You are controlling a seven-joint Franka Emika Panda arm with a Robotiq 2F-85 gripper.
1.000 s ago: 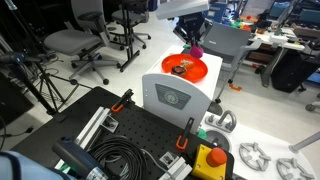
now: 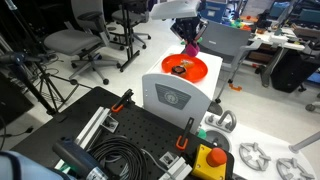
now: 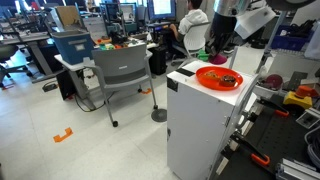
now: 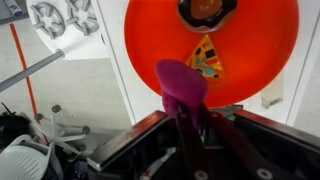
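Observation:
A round orange-red plate point(image 4: 145, 40) lies on a white cabinet top, also visible in exterior view 2 as the plate point(image 3: 205, 83). On it rest a brown ring-shaped piece point(image 4: 213, 18) and a triangular yellow-orange slice point(image 4: 205, 56). My gripper is shut on a magenta object point(image 4: 182, 82), which partly covers the plate in the wrist view. Exterior view 1 puts this magenta object point(image 2: 191, 49) over the plate's far side, apparently above its surface. The object's exact kind is unclear, and dark gripper parts hide its held end.
Beside the plate, the white cabinet top point(image 3: 185, 74) has little bare room. A grey chair point(image 3: 123, 68) stands behind the cabinet. Nearer in exterior view 1 are a faucet point(image 2: 225, 120), burners point(image 2: 253, 155) and a red-and-yellow button box point(image 2: 211, 162).
The gripper and the magenta object have shifted slightly left in exterior view 1. The plate and the food pieces look unmoved.

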